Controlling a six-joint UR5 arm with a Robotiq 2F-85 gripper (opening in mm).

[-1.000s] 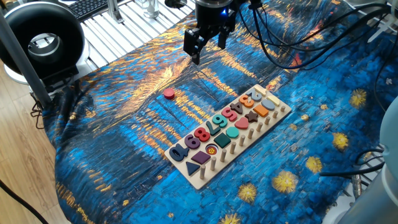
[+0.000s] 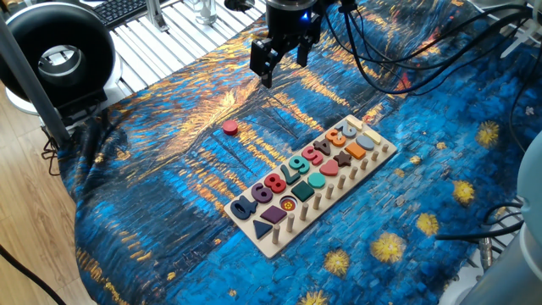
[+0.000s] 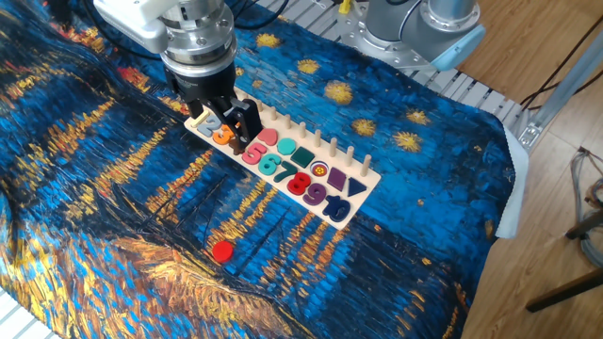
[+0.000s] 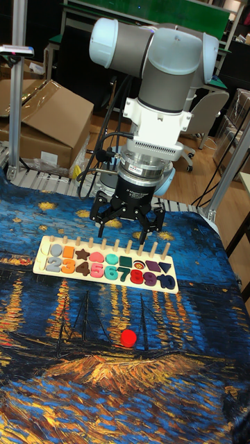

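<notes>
A small red round piece lies alone on the patterned cloth, a short way off the wooden puzzle board. The board carries colored numbers, flat shapes and a row of upright pegs. In its shape row, one round recess shows a flower-like picture and holds no piece. My gripper hangs above the table, its fingers spread apart with nothing between them. In exterior view 3 the gripper appears beyond the red piece; in exterior view 2 it covers part of the board.
Cables loop down beside the arm. The cloth around the red piece is clear. A black spool stands past the table edge, and cardboard boxes sit behind the table.
</notes>
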